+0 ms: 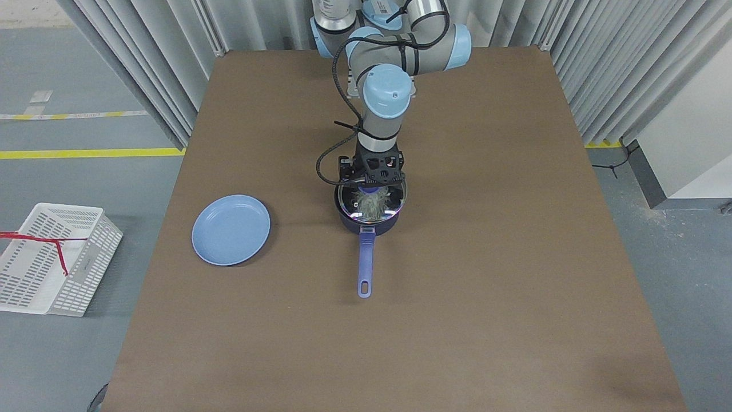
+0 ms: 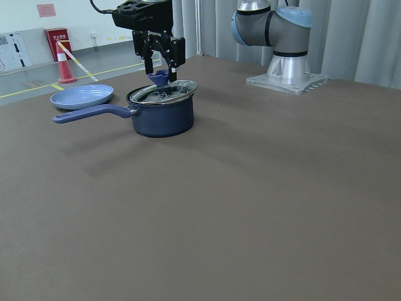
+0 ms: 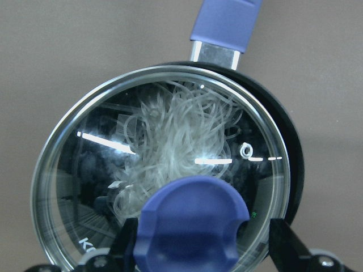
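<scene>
A dark blue saucepan [image 2: 163,122] with a long blue handle [image 1: 365,264] stands on the brown table, pale stringy contents showing through its glass lid [image 3: 79,170]. The lid sits slightly off-centre on the rim in the wrist view. My gripper is low over the lid with its fingers on either side of the blue knob [image 3: 190,221]; a gap shows beside the knob at the right finger, so it looks open around it.
A light blue plate [image 1: 230,230] lies left of the pan in the front view. The table [image 1: 514,274] is clear on the right and in front. A white basket [image 1: 89,281] is on the floor beyond the left edge.
</scene>
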